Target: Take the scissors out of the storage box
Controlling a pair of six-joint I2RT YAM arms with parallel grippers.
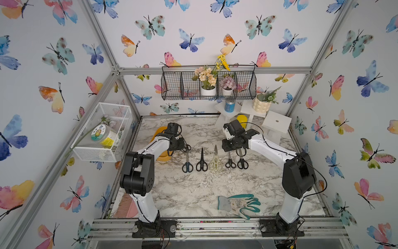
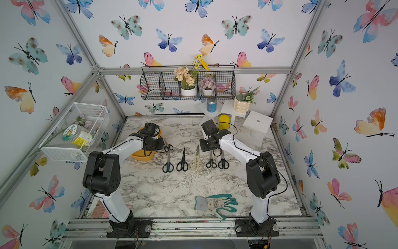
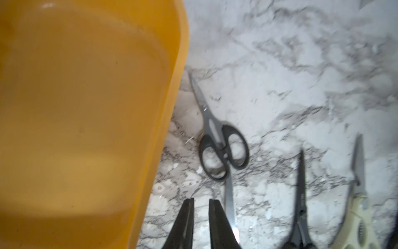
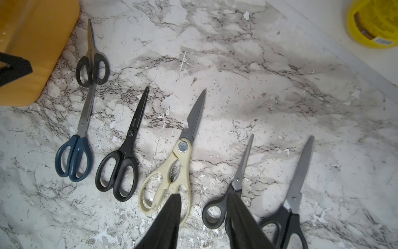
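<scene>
Several scissors lie on the marble top outside the orange box, whose visible floor is bare in the left wrist view. Beside its rim is a small black pair, resting over a blue-handled pair. To their right are black, cream, and two dark-handled pairs. My left gripper hangs over the box's right edge, shut, nothing visible between its fingers. My right gripper is above the right-hand scissors, part open and empty.
A yellow tub and white stands fill the back right. A glove lies at the front, a pink brush at front left. A wire basket hangs behind.
</scene>
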